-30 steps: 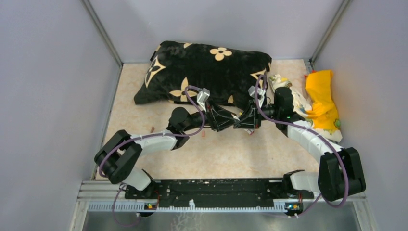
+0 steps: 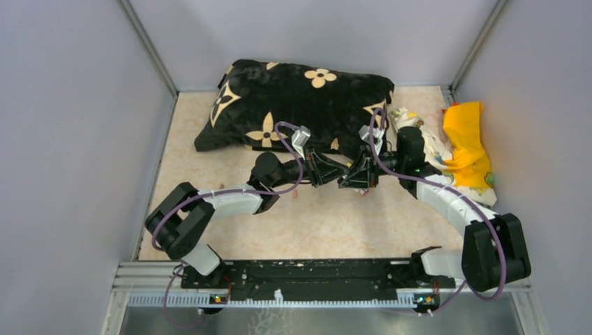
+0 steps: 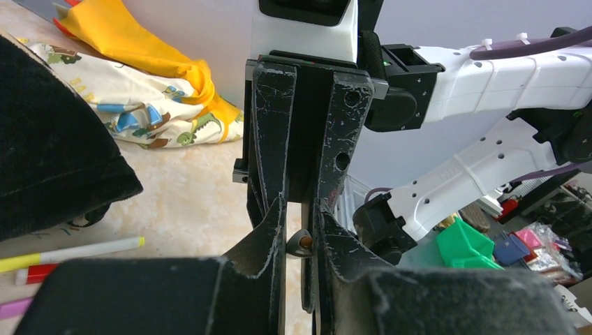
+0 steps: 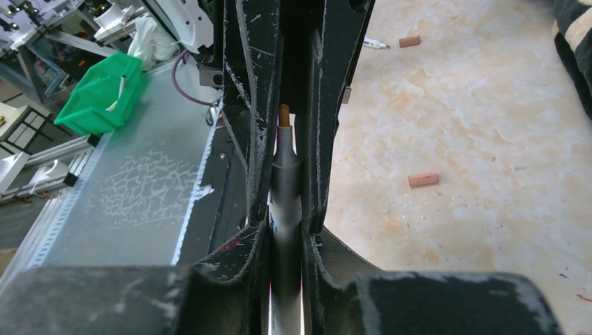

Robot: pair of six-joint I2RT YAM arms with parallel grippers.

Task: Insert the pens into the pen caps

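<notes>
Both grippers meet end to end over the table, around one pen. The pen's white body [image 4: 285,223], grey cone and brown nib run lengthwise in the right wrist view. In the left wrist view, the nib [image 3: 306,242] points toward my left palm. My left gripper [image 2: 340,173] is shut on the body. The pen also runs between the fingers of my right gripper [image 2: 347,179], but whether they press on it is unclear. On the table lie two brown caps, a nearer cap [image 4: 422,179] and a farther cap [image 4: 410,41], with an uncapped white pen [image 4: 375,43] beside the latter.
A yellow-tipped pen [image 3: 91,250], a red one [image 3: 33,273] and a pink one [image 3: 15,308] lie close together. Behind the arms sits a black cushion [image 2: 300,105], with a yellow cloth [image 2: 464,136] at right. The front of the table is clear.
My left gripper has moved slightly right, closing up against the right gripper, and its fingers appear narrower. The white body visible between them is now mostly covered. The right arm stays nearly still.
</notes>
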